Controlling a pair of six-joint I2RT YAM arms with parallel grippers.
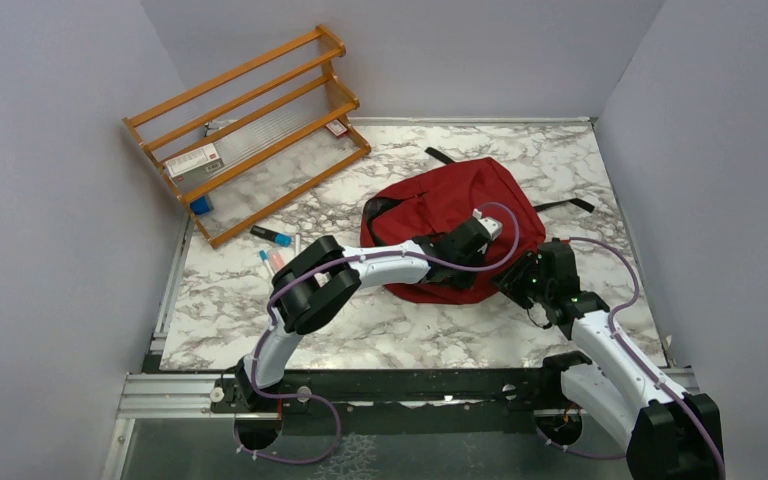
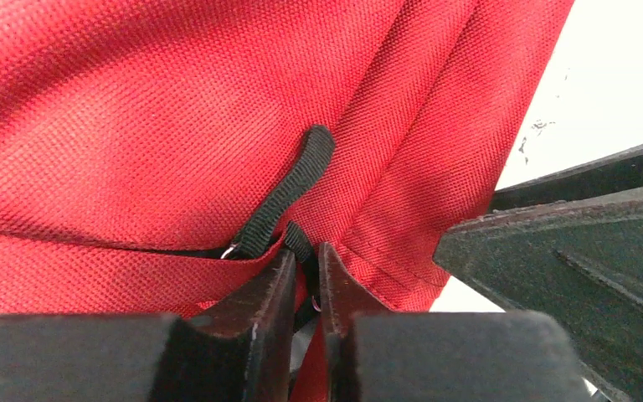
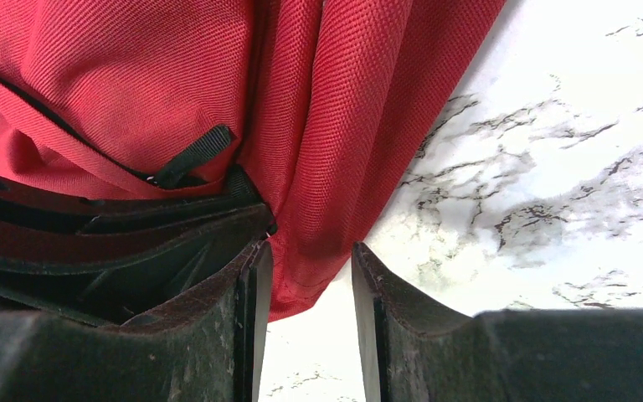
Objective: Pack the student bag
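The red bag (image 1: 460,190) lies flat on the marble table, straps out behind it. My left gripper is at the bag's zipper, its fingertips close around a black zipper pull (image 2: 301,243); whether they grip it is unclear. Another black pull (image 2: 285,188) lies just beside it. My right gripper stands part open over the bag's right edge, red fabric between and beyond its fingertips, close beside the left gripper.
A wooden rack (image 1: 280,200) with boxes stands at the back left. Markers (image 1: 270,235) and pens lie left of the bag. Bare table (image 1: 430,340) shows in front of the bag.
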